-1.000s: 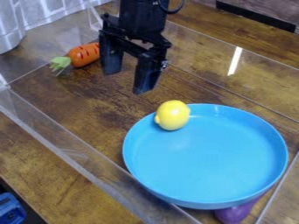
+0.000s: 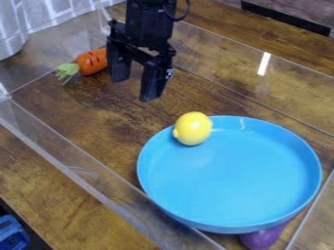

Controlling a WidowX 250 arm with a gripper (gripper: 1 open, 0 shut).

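Observation:
My black gripper (image 2: 139,78) hangs over the wooden surface in the upper middle, its two fingers spread open with nothing seen between them. Below and right of it a yellow ball-like object (image 2: 192,128), perhaps a lemon, rests on the upper rim area of a large blue plate (image 2: 229,182). An orange carrot (image 2: 92,61) with a green top lies behind and left of the gripper.
A purple object (image 2: 261,237) lies at the lower right, partly under the plate. A clear wall (image 2: 62,166) runs along the left. Bare wood (image 2: 248,78) fills the upper right. A white object stands at the top left corner.
My gripper has moved slightly left, away from the yellow object. The other things have not moved.

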